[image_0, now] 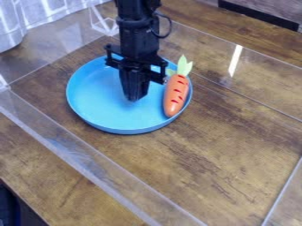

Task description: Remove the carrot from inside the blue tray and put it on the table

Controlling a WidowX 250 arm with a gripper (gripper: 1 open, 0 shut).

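An orange carrot (176,95) with a pale green top (181,67) lies along the right side of the round blue tray (99,113), close to its rim. The black gripper (138,88) points down over the tray's middle, to the left of the carrot and apart from it. Its dark fingers blend together, so the gap between them is unclear. No object shows in its grasp. The whole length of the carrot is visible.
Bare brown tabletop (230,124) spreads to the right of the tray and in front of it. A pale strip (88,168) runs diagonally across the table at the left and front. A clear object (14,22) is at the top left.
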